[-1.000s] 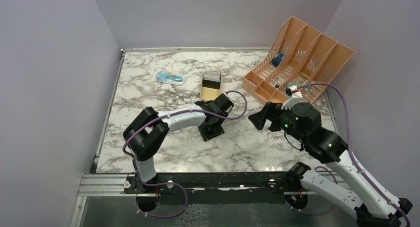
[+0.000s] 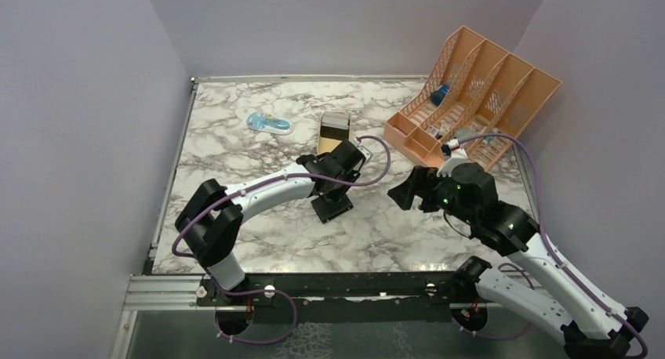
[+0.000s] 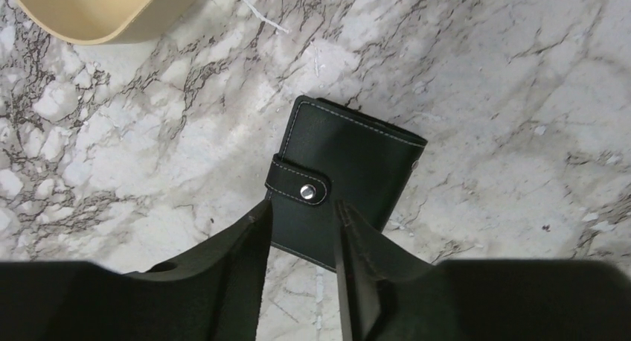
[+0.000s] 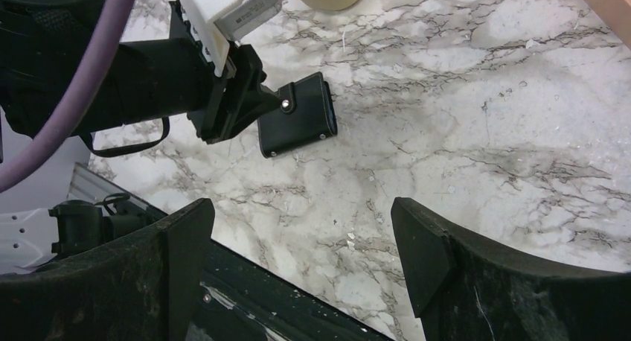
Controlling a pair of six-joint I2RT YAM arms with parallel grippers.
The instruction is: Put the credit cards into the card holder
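A closed black card holder [image 3: 350, 155] with white stitching lies on the marble table, its strap and silver snap [image 3: 308, 193] facing up. My left gripper is over it, open, with a gap between its fingertips and nothing held. In the right wrist view, the left gripper's dark fingers [image 4: 223, 106] overlap the left part of the card holder [image 4: 309, 114]. My right gripper is wide open and empty, off to the holder's right in the top view. Dark and grey cards [image 2: 336, 124] appear to stand in the beige container [image 2: 327, 146] behind the left gripper.
A slotted orange rack [image 2: 408, 143] with several small items stands at the back right. A light-blue packaged item [image 2: 270, 124] lies at the back left. Bare marble [image 2: 392, 237] is free at the front centre and right of the holder.
My left gripper has risen and drawn back. The holder has shifted very slightly. My right arm has moved a little left.
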